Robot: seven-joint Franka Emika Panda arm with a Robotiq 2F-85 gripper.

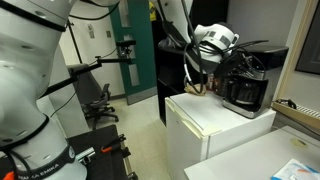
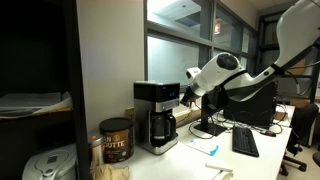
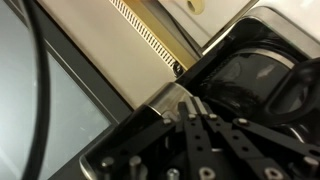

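Observation:
A black and steel coffee maker (image 1: 252,78) stands on the white cabinet; its glass carafe (image 2: 160,127) sits in the lower bay. My gripper (image 2: 187,97) is at the machine's upper front, close to its edge. In the wrist view, the dark gripper appears shut, with nothing visible between its fingertips. The coffee maker's glossy dark body and metal trim (image 3: 168,98) lie close ahead of it. Whether the fingers touch the machine cannot be told.
A brown canister (image 2: 116,140) and a rice cooker (image 2: 50,165) stand beside the coffee maker. The white cabinet top (image 1: 205,112) is mostly clear in front of it. A desk with a keyboard (image 2: 243,140) and monitors lies beyond the arm.

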